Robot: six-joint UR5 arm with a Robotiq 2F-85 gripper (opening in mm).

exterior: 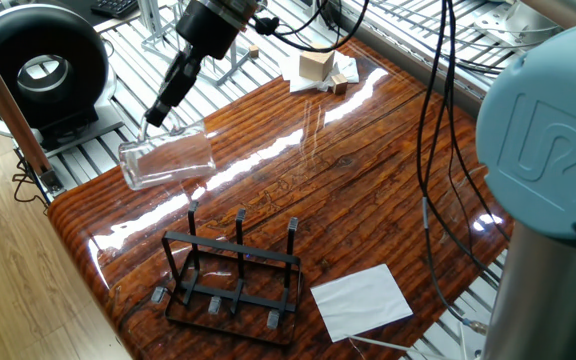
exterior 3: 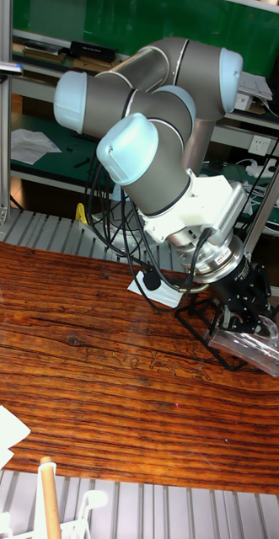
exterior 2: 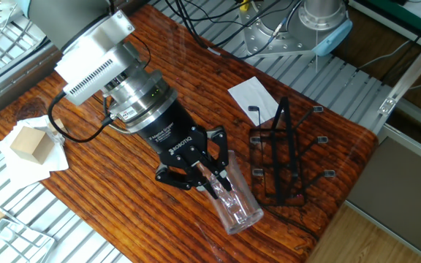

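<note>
A clear glass mug (exterior: 173, 160) is held on its side above the table's far left part in exterior view 1, its handle turned up. My gripper (exterior: 155, 117) is shut on the mug's handle. In exterior view 2 the gripper (exterior 2: 221, 190) covers part of the mug (exterior 2: 241, 212), which hangs left of a black metal rack (exterior 2: 278, 199). The rack (exterior: 230, 300) stands on the table with several upright prongs, empty. In exterior view 3 the mug (exterior 3: 257, 350) partly overlaps the rack, and the handle shows beside the fingers.
On the table (exterior: 338, 190) a white sheet (exterior: 362, 302) lies beside the rack. A wooden block (exterior: 316, 65) and a smaller one (exterior: 339, 84) rest on white paper at the far edge. Dark cables (exterior: 438, 130) hang near the arm. The table's middle is clear.
</note>
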